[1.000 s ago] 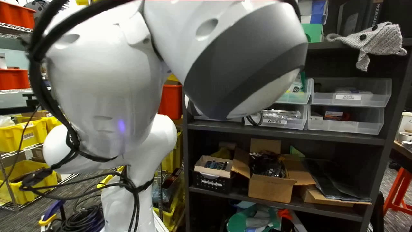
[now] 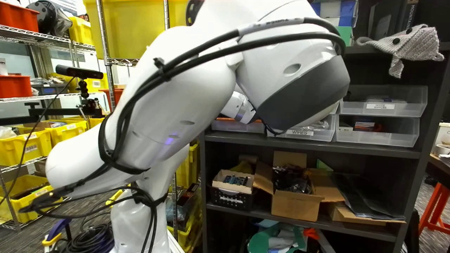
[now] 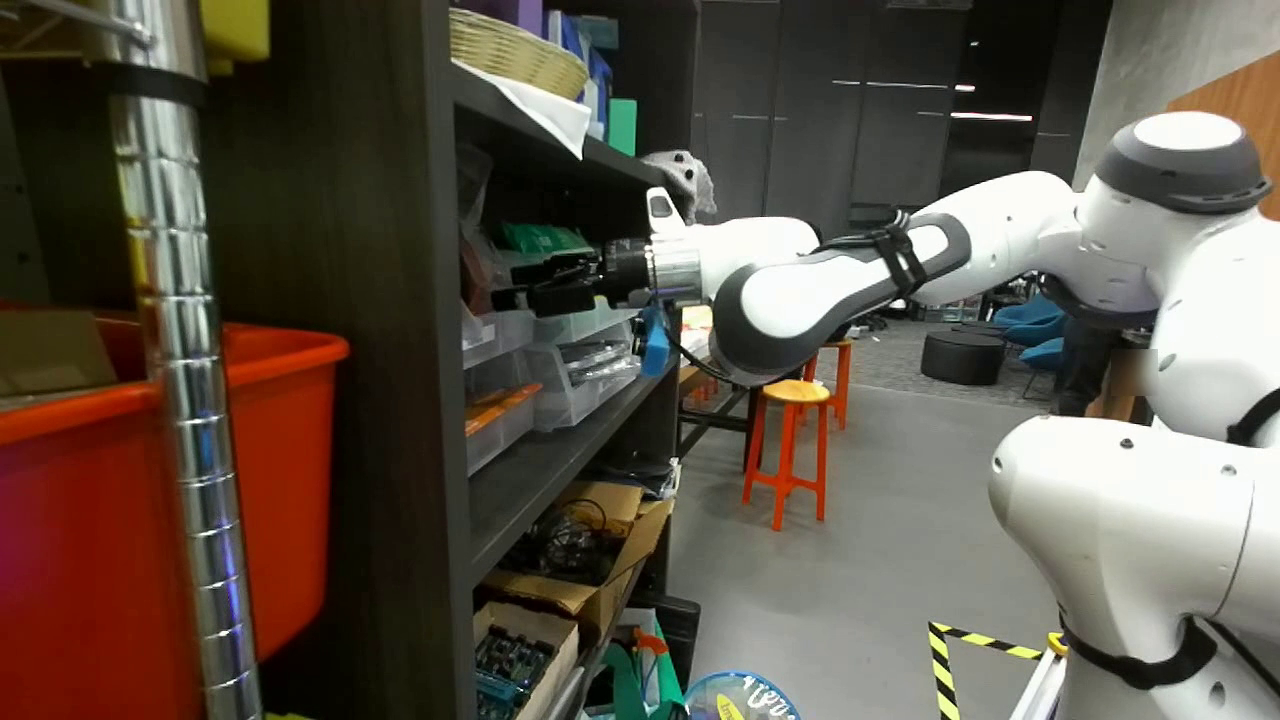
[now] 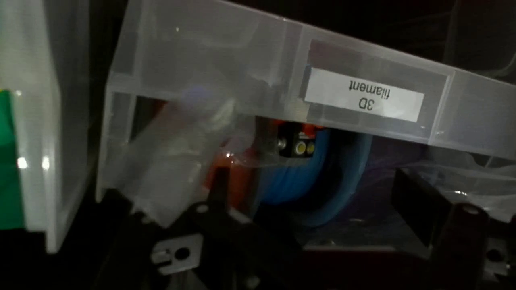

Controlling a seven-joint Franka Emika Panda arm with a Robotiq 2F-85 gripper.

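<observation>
My gripper stands open in the wrist view, its two dark fingers wide apart. Beyond and between them appears a blue spool inside a clear plastic bin labelled "3D filament", seen upside down. An orange item and a crumpled clear bag are near the left finger. The image is dark, so contact cannot be judged. From the side, the gripper reaches level into the upper bins of the dark shelf. In exterior view 1 the arm hides it.
Clear bins, one a wires bin, stand close together beside the gripper. A shelf board runs above and another below. An open cardboard box rests one level down. A grey knitted toy hangs over the top board. The floor behind the arm has stools and chairs on it.
In exterior view 1 the arm has swung away from the camera, its upper links now farther back. More of the left shelving shows. The shelf's contents look unchanged.
</observation>
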